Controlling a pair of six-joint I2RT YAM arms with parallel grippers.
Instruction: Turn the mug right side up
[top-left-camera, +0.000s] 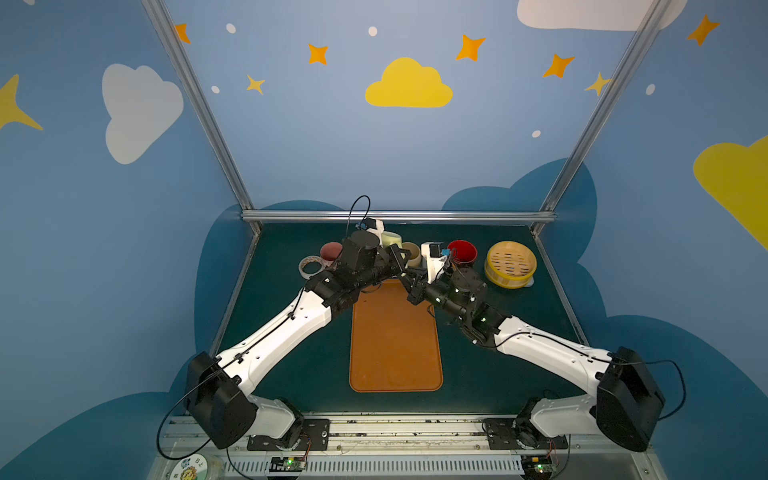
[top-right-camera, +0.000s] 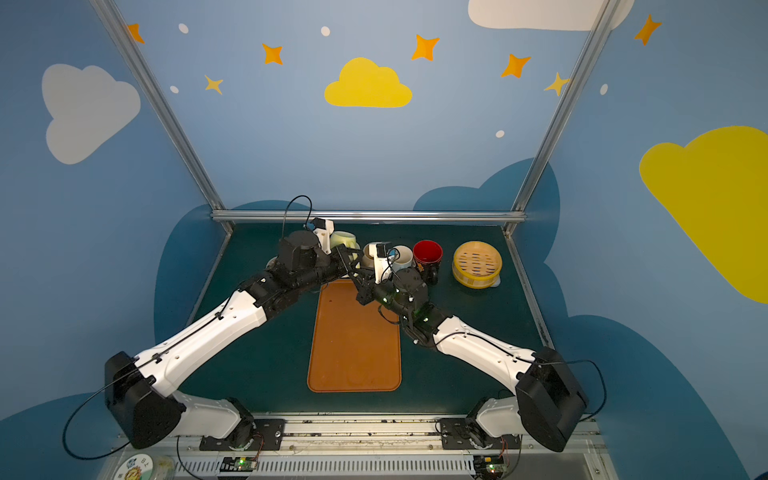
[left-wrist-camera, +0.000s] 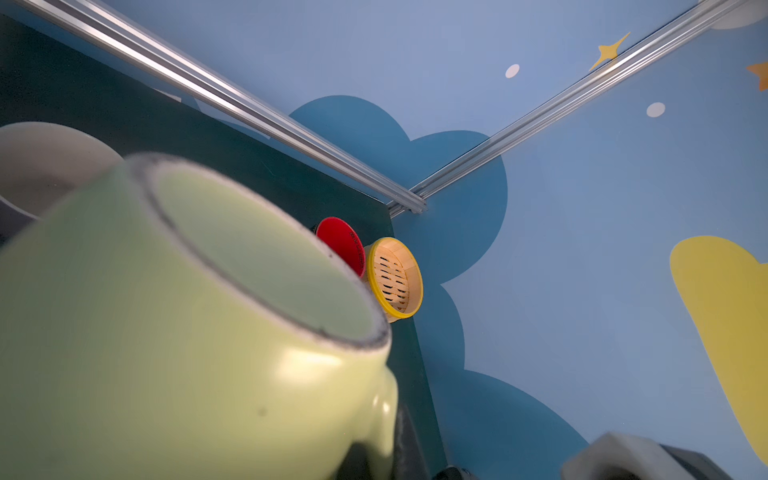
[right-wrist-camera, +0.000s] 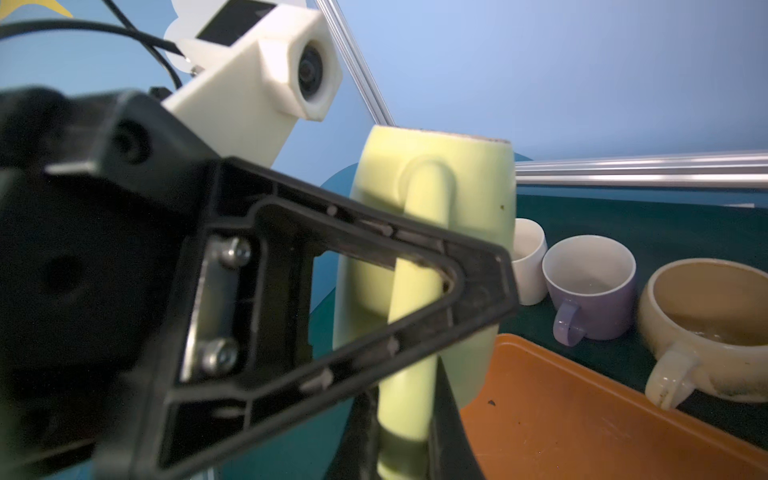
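Observation:
A pale green mug (left-wrist-camera: 184, 336) hangs above the tray between both grippers; in the left wrist view its closed base faces the camera, and in the right wrist view it is upside down, handle (right-wrist-camera: 412, 408) toward that camera. My left gripper (top-left-camera: 397, 260) is shut on the mug, its black frame across the handle in the right wrist view. My right gripper (top-left-camera: 412, 280) meets it there, shut on the mug's handle.
An orange tray (top-left-camera: 396, 352) covers the middle front. Behind it stand several cups, among them a purple mug (right-wrist-camera: 596, 308), a tan mug (right-wrist-camera: 712, 308) and a red cup (left-wrist-camera: 340, 236). A yellow round container (top-left-camera: 509, 260) sits back right.

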